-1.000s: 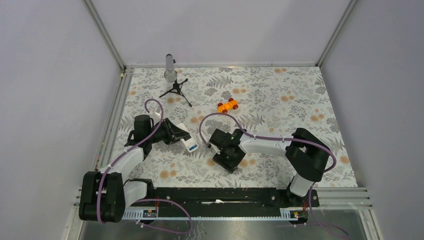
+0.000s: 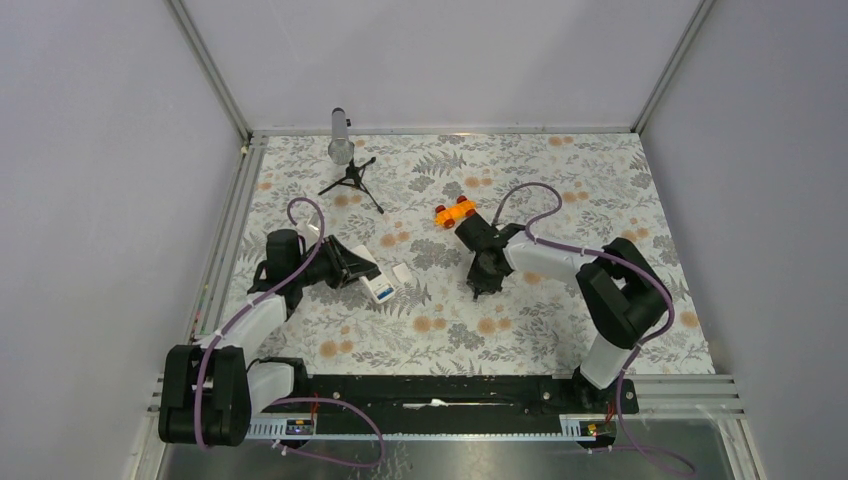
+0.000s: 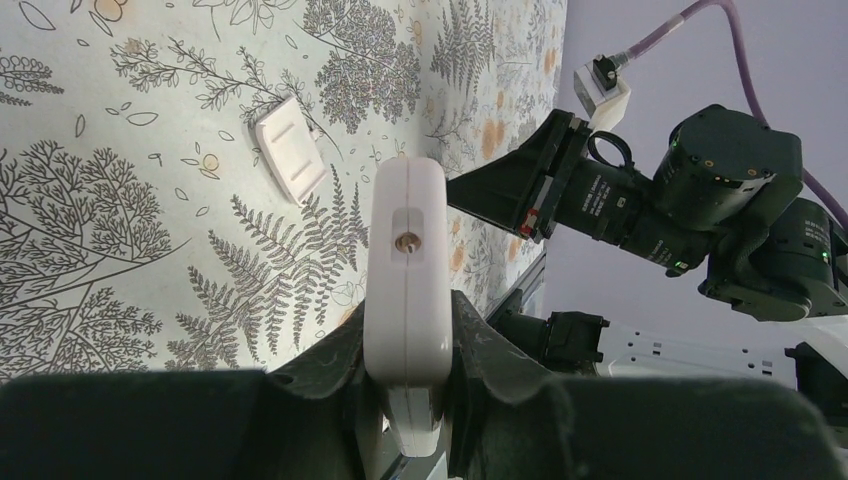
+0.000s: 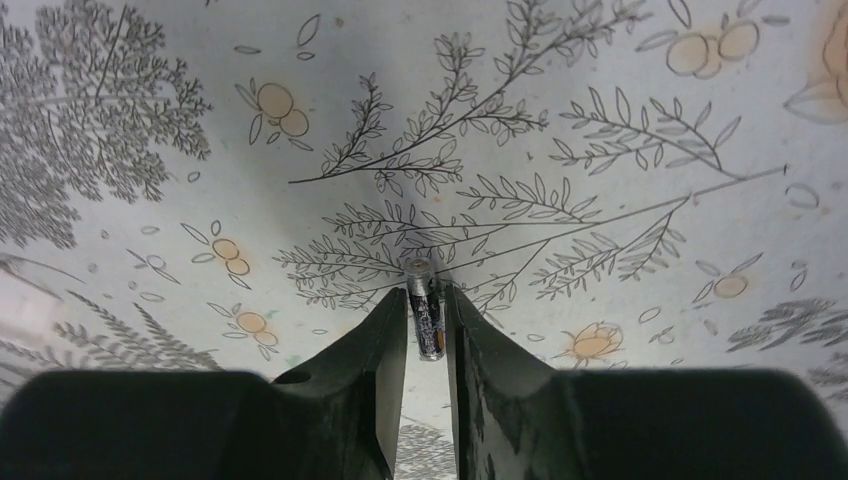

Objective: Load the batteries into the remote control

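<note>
The white remote control (image 2: 379,287) is clamped in my left gripper (image 2: 362,272). Seen from the left wrist, the remote (image 3: 408,260) stands end-on between the fingers, pointing away from the camera. On the cloth beside it lies a small white cover (image 3: 290,150). My right gripper is low over the table with its fingers partly open. A dark battery with a silvery end (image 4: 424,312) is between or just beyond its fingertips. A narrow gap shows on the battery's right side, and whether it touches the left finger is unclear.
Toward the back, an orange toy car (image 2: 455,212) with red wheels sits beyond my right gripper. A black tripod (image 2: 352,178) with a clear cylinder stands at the back left. The patterned cloth is clear at the right and along the front.
My right gripper has swung to the right and toward the back from its place near the table's front. My left gripper and the remote look still.
</note>
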